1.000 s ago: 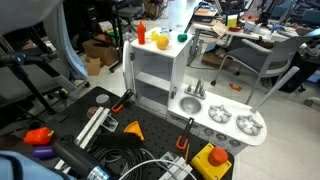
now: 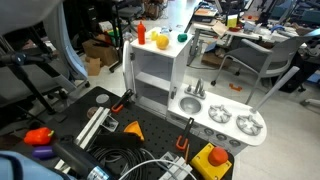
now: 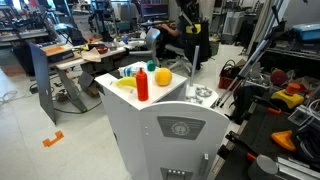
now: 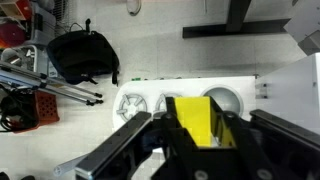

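In the wrist view my gripper is shut on a yellow block-like object (image 4: 195, 112), with dark fingers on either side of it. Below it lies a white toy stove top with round burners (image 4: 131, 103) and a round sink basin (image 4: 226, 99), which the object partly overlaps in this view. How far above the surface it hangs I cannot tell. From outside, the same counter (image 2: 222, 133) shows a grey sink (image 2: 190, 105) with a tap and several burners.
On the white cabinet (image 3: 170, 130) stand a red bottle (image 3: 142, 84), an orange ball (image 3: 161, 76) and other small items. A dark table with cables, an orange wedge (image 2: 134, 130) and a red-orange item (image 2: 217, 156) lies nearer. A chair (image 2: 262, 58) stands behind the counter.
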